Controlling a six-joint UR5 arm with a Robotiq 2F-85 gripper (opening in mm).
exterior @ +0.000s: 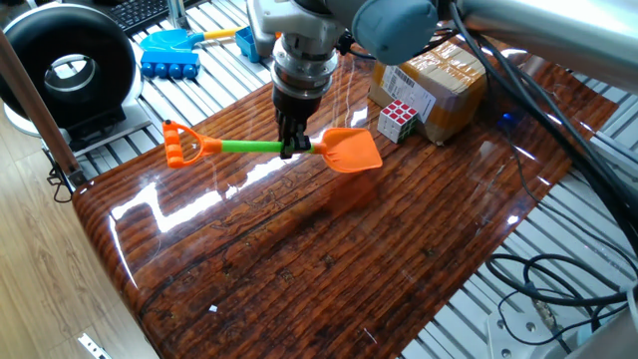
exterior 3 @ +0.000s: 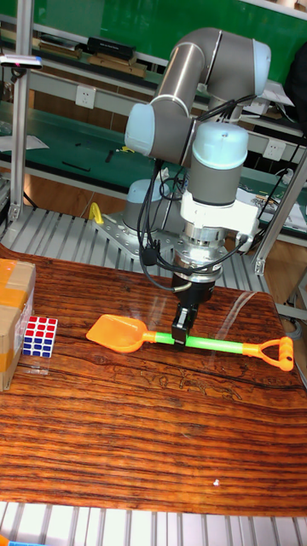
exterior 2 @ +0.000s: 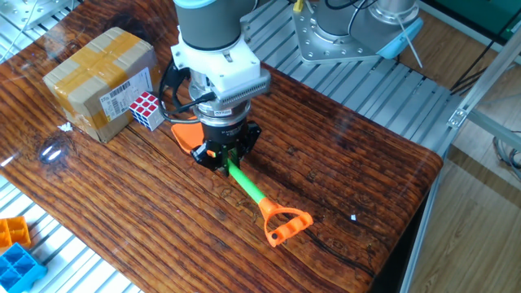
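A toy shovel with an orange blade [exterior: 351, 151], a green shaft [exterior: 251, 147] and an orange D-shaped handle [exterior: 183, 145] extends level across the far part of the table in exterior view 1. My gripper [exterior: 294, 148] points down and is shut on the shaft close to the blade. The shovel's orange reflection lies below the blade, apart from it, so it seems held a little above the wood. In exterior view 2 the arm covers part of the blade, while the handle [exterior 2: 286, 228] shows clear. Exterior view 3 shows the shaft [exterior 3: 213, 344] running through the dark fingers [exterior 3: 181, 333].
Near the blade side stand a Rubik's cube [exterior: 397, 121] and a taped cardboard box [exterior: 439, 88]. Most of the wooden table [exterior: 299, 269] is bare. Beyond its edge lie a blue shovel [exterior: 171, 40] and a blue block mould [exterior: 169, 65] on the slatted surface.
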